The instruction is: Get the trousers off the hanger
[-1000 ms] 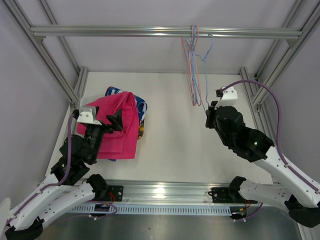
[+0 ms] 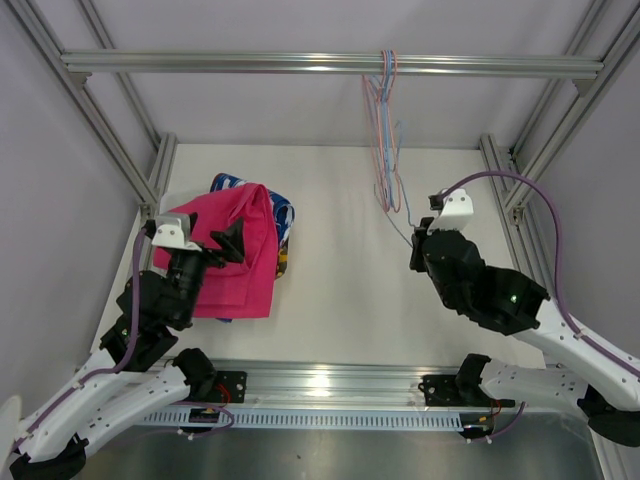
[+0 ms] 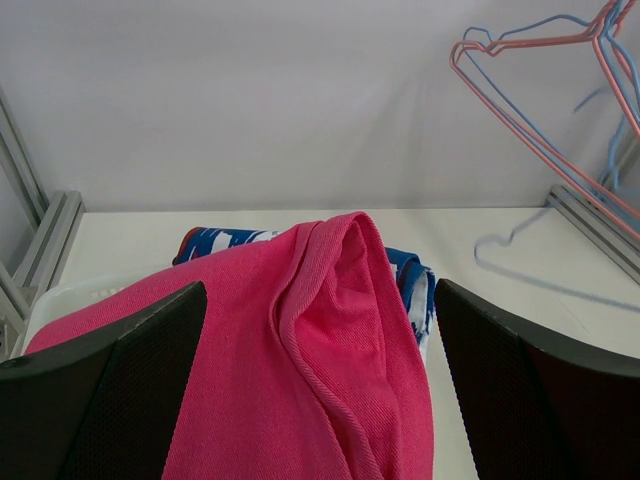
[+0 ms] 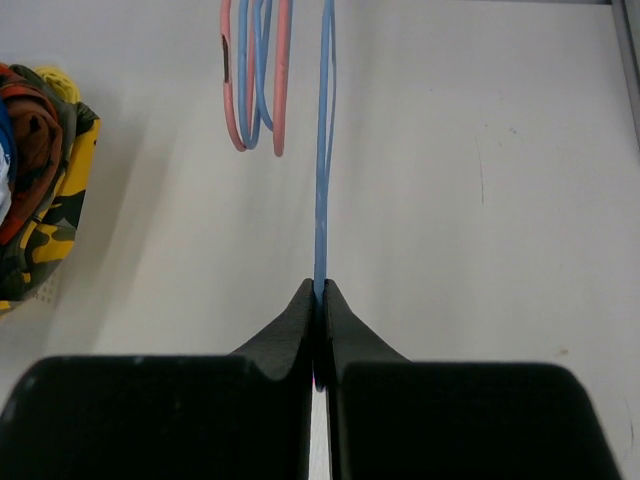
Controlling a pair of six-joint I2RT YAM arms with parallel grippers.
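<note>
Pink cloth lies over a heap of patterned clothes on the left of the white surface; whether it is trousers I cannot tell. My left gripper hangs above it, open and empty. My right gripper is shut on a thin blue hanger that is off the rail, beside the cluster of blue and pink hangers. No garment shows on that hanger.
The metal rail crosses the top at the back. The middle and right of the white surface are clear. Metal frame posts stand at both sides.
The blue hanger held by my right gripper has come away from its separate hook spot on the rail, right of the cluster. The right arm has shifted slightly. The left has not moved.
</note>
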